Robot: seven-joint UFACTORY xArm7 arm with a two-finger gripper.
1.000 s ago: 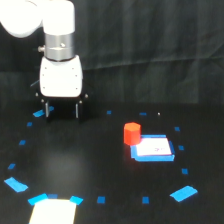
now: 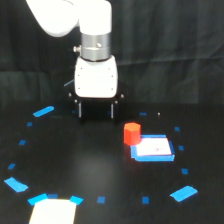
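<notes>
A small red block [image 2: 132,134] stands at the left edge of a white tray with a blue rim [image 2: 153,158], overlapping its upper left corner in the camera view. Whether it rests on the rim or just behind it, I cannot tell. Up and to the left of the block is my gripper [image 2: 97,107], pointing down. Its dark fingers are spread wide with nothing visible between them, so it is open and apart from the block.
The table is black, marked with blue tape strips [image 2: 15,184] and small blue squares. A pale cream square [image 2: 53,212] lies at the front left edge. Between it and the tray the surface is bare.
The arm and gripper have shifted to the right, closer to the red block. Block, tray and pale square have stayed in place.
</notes>
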